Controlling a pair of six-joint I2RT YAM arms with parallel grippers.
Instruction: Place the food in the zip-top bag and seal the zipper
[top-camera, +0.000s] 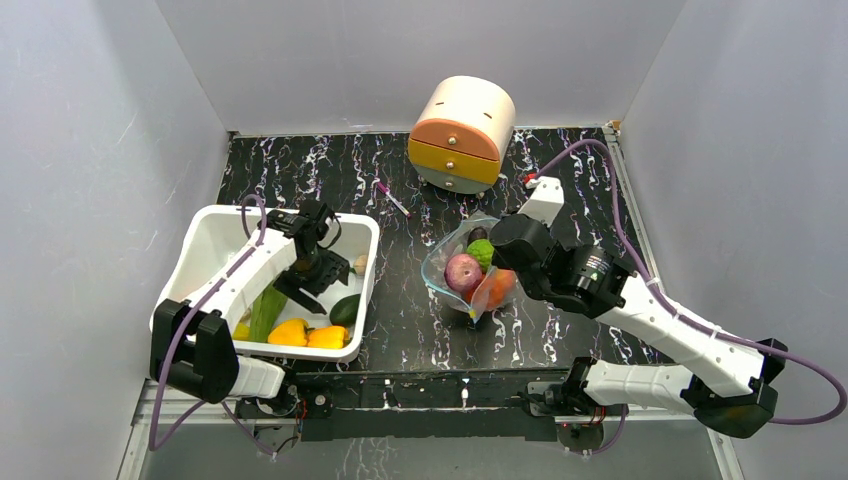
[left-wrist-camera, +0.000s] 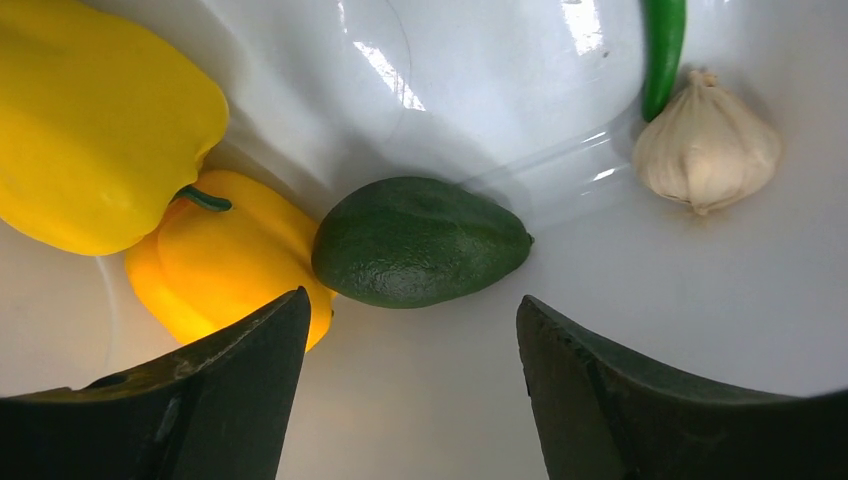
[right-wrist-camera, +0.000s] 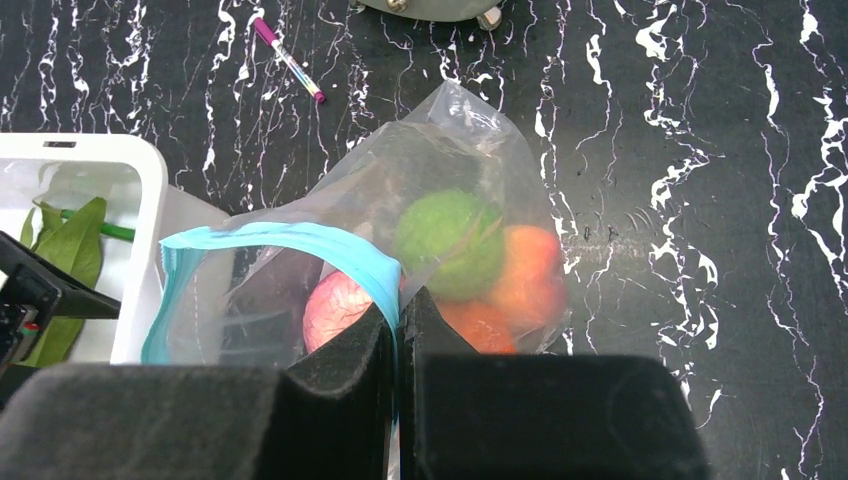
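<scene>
The clear zip top bag stands with its mouth spread, holding a purple-red round item, a green one and orange-red ones. My right gripper is shut on the bag's light blue zip edge. Inside the white bin, my left gripper hangs low and open, fingers pointing down. In the left wrist view a dark green avocado lies just ahead of the parted fingertips, with nothing gripped. Yellow peppers touch its left end.
The bin's wall rises between the left gripper and the bag. Garlic and a green chili lie in the bin. A marker and a small drawer cabinet stand farther back.
</scene>
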